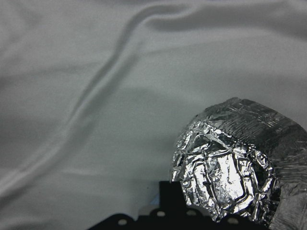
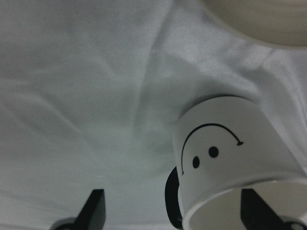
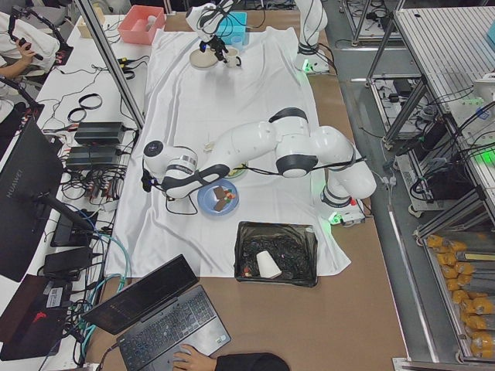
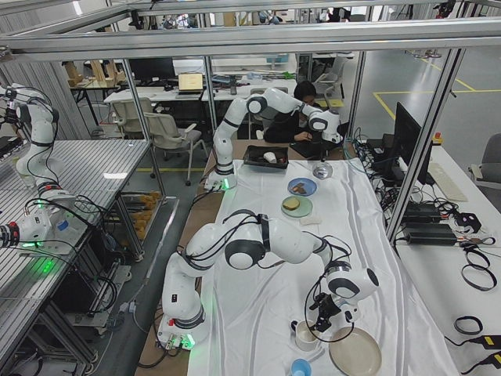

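A white mug (image 2: 225, 143) with a smiley face and black handle stands by a beige plate (image 4: 354, 351). My right gripper is open just over it, one finger at its rim. In the left wrist view a crumpled foil object (image 1: 225, 177) is held in my left gripper, which is shut on it. A blue plate (image 3: 218, 198) with food and a green plate (image 4: 297, 207) with a bread-like piece lie mid-table.
A black lined bin (image 3: 294, 255) stands near a laptop (image 3: 166, 325). A blue cup (image 4: 301, 366) is beside the mug. Much of the white cloth is clear.
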